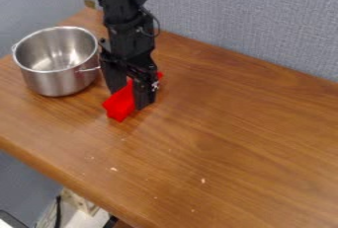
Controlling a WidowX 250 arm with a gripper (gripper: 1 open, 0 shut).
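A red block [119, 107] lies on the wooden table, right of a steel pot [57, 62]. My black gripper [133, 86] is lowered over the block and hides much of it, with red showing at both ends. Whether the fingers are open or shut on the block is hard to tell.
The wooden table [238, 143] is bare to the right and front. A grey wall runs along the back. The table's left edge is at the lower left, with cables and other items below it.
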